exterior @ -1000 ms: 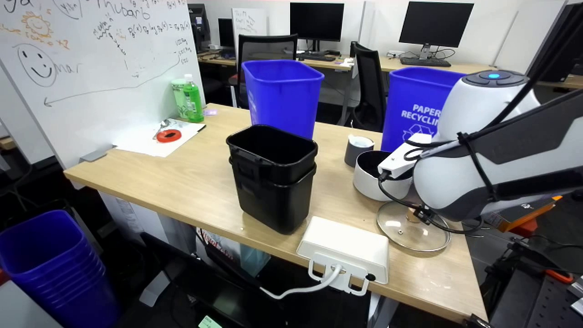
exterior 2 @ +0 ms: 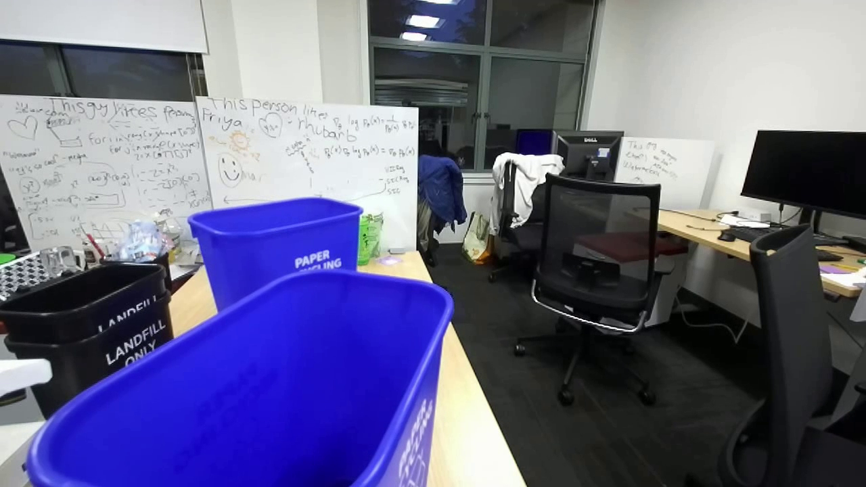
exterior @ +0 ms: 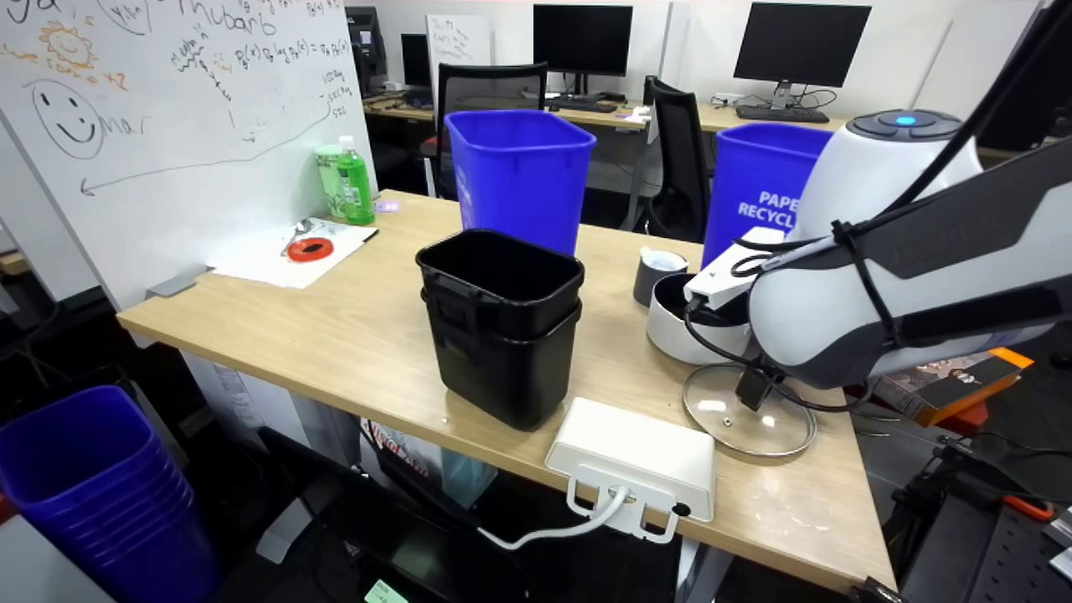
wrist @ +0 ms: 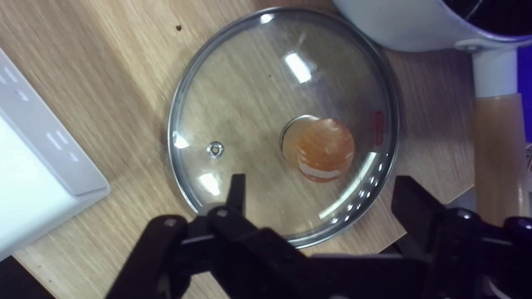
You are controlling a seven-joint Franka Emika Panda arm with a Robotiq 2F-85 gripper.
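A clear glass lid (wrist: 249,89) with a metal rim and a round wooden knob (wrist: 326,149) lies on the table, beside a white pot (wrist: 404,27). My gripper is over the lid in the wrist view, its black fingers (wrist: 237,192) wide apart on either side of the knob and nothing visibly clamped. Exterior view 1 shows the lid (exterior: 718,427) under the arm, with a dark finger (exterior: 754,387) where it covers the knob. Behind it stands the pot (exterior: 683,337), partly screened by the arm.
A white box-like device (exterior: 633,447) sits left of the lid near the table edge. Black bins (exterior: 502,342) and a blue bin (exterior: 517,171) stand farther left, and a grey cup (exterior: 658,276) is behind the pot. The pot's wooden handle (wrist: 496,159) extends past the lid.
The arm has come slightly higher and left in exterior view 1. Both lid and pot sit a little farther left than before. The knob, visible earlier, is now covered there.
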